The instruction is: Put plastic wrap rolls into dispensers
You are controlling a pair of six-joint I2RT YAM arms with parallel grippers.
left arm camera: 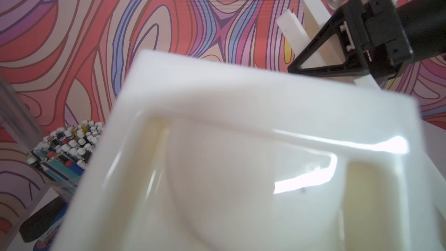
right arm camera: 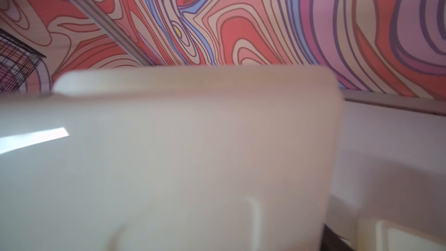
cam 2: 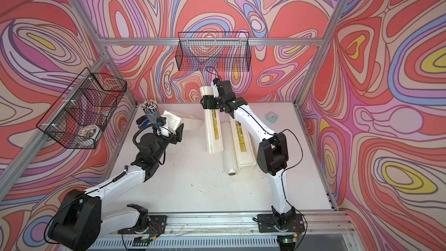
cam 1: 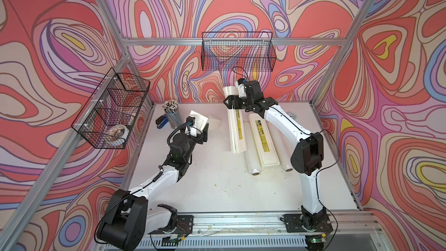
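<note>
My left gripper [cam 1: 199, 133] is shut on one end of an open white dispenser tray [cam 1: 200, 120], lifted and tilted at the left. The tray's recessed hollow [left arm camera: 260, 181] fills much of the left wrist view. My right gripper [cam 1: 234, 103] has its fingers spread around the far end of a long white dispenser part [cam 1: 235, 134] with a yellow label. That end is raised; its grip is unclear, and the part [right arm camera: 185, 158] blocks the right wrist view. One plastic wrap roll [cam 1: 252, 153] lies to the right, beside a second labelled dispenser [cam 1: 267, 155]. Another roll [cam 1: 287, 165] is partly behind the right arm.
A pencil holder [cam 1: 172, 113] and dark blue item [cam 1: 161, 121] stand at the back left. A small teal box [cam 2: 271, 117] lies at the back right. Wire baskets [cam 1: 238, 53] hang behind and left. The front of the table is clear.
</note>
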